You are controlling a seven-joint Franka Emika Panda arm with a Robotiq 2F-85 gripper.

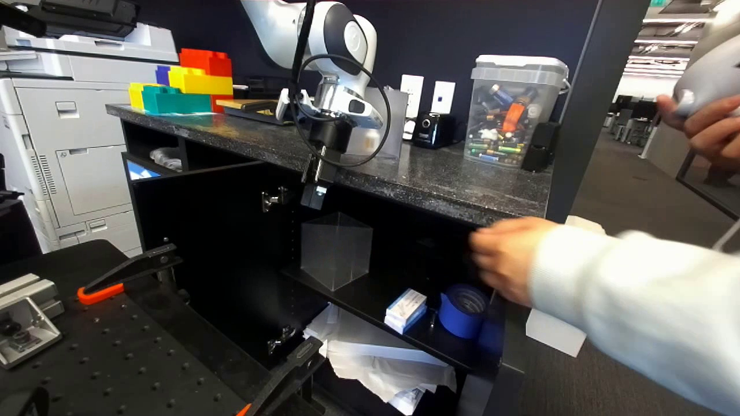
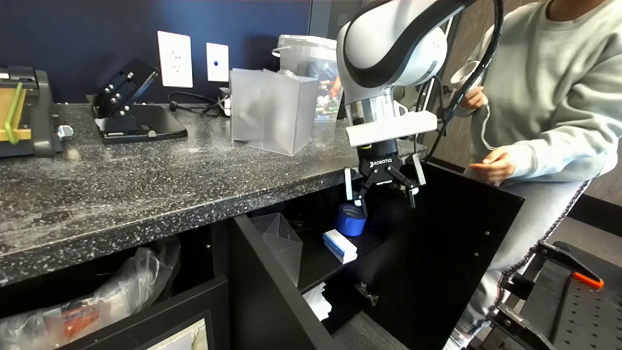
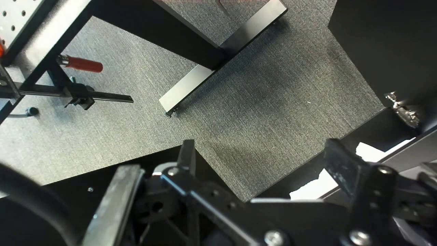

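My gripper (image 2: 388,202) points down in front of the open cabinet, just beyond the counter edge. Its fingers stand wide apart with nothing between them; in the wrist view only carpet shows between the fingertips. On the cabinet shelf, a clear box (image 1: 336,251) sits near the hinged door, below and behind my gripper in exterior view 1. Further along that shelf lie a small white and blue box (image 1: 406,311) and a blue round object (image 1: 462,312). A second translucent box (image 2: 265,111) stands on the counter.
A person's hand (image 1: 517,256) is close to the cabinet's right side. The open door (image 1: 201,256) and dark counter (image 1: 444,181) border the opening. A tub of batteries (image 1: 510,114) stands on the counter. White wrapping (image 1: 381,357) fills the lower compartment. Clamps (image 1: 288,378) edge the perforated table.
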